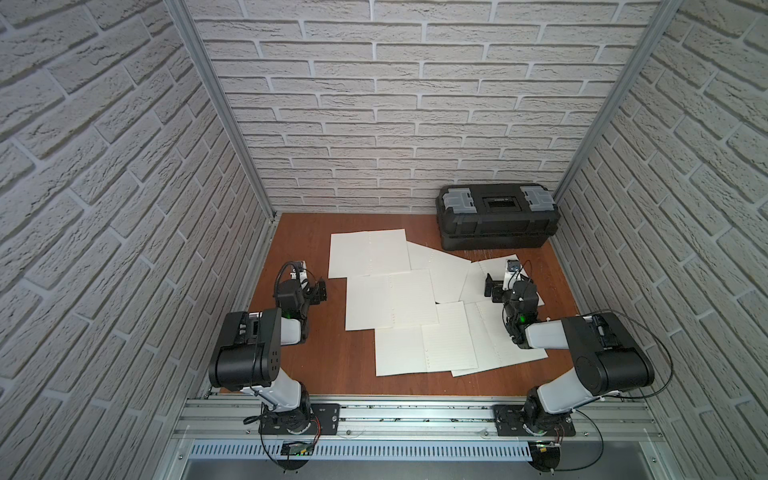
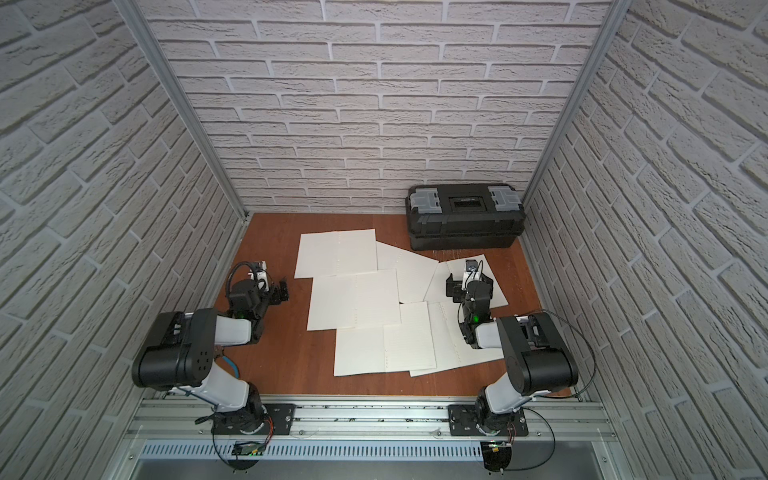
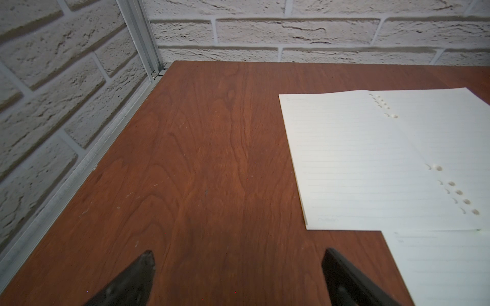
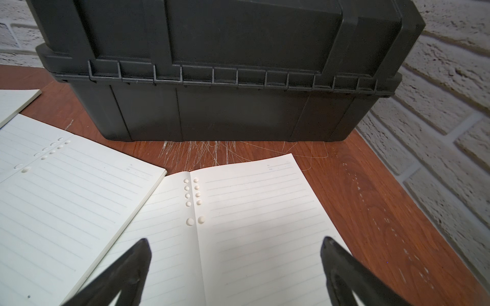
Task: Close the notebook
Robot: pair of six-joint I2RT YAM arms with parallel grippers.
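Several white lined notebooks lie spread open and overlapping on the brown table. One open notebook (image 1: 390, 300) is on top in the middle, above another open notebook (image 1: 408, 352) toward the front. At the back left lies an open notebook (image 3: 337, 163) with punched holes along its fold. My left gripper stands open over bare wood, left of the pages, with nothing between its fingers. Over an open notebook (image 4: 255, 204) at the right, my right gripper is also open and empty; part of that notebook is covered by a neighbouring notebook (image 4: 86, 183).
A large dark toolbox (image 1: 497, 216) stands at the back right, close behind the right-hand notebooks. Brick walls enclose the back and both sides. Bare table (image 3: 204, 178) shows along the left.
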